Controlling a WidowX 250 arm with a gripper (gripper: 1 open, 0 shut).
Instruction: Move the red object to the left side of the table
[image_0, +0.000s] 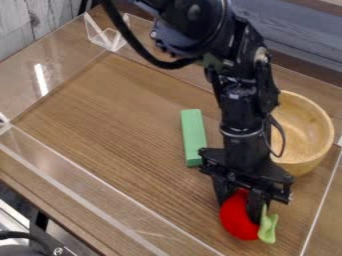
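Note:
The red object, rounded with a pale green leafy part on its right, is at the table's near right. Above it, the black arm reaches down and my gripper comes right against its top. The dark fingers cover the upper part of the red object. How far apart they stand, and whether they grip it, is hidden.
A green block lies just left of the arm. Behind the arm on the right stands a tan bowl. A clear plastic corner piece is at the far left corner. The left of the wooden table is clear.

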